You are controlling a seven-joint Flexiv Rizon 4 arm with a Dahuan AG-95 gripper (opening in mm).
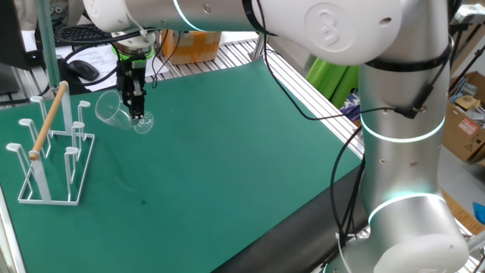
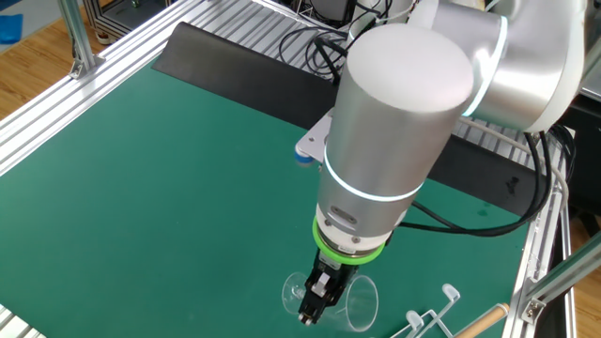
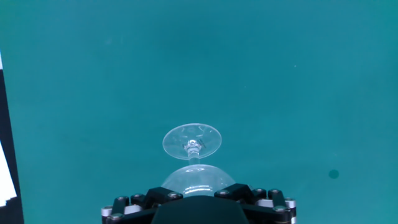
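A clear stemmed glass (image 1: 111, 111) is on its side or tilted at the far left of the green mat, bowl toward the rack and foot toward the middle. My black gripper (image 1: 137, 117) points down at the glass, between bowl and foot in exterior view 1. In exterior view 2 the gripper (image 2: 308, 317) crosses the glass, with the bowl (image 2: 358, 302) to its right. The wrist view shows the foot (image 3: 192, 141) ahead and part of the bowl (image 3: 198, 178) beyond the gripper's black parts. Its fingertips are hidden there, and whether they grip the glass cannot be told.
A white rack (image 1: 49, 202) with upright hooks and a wooden bar (image 1: 48, 123) stands left of the glass. The green mat (image 1: 220, 152) is bare across its middle and right. A dark rolled strip (image 2: 249, 77) runs along the edge by the arm's base.
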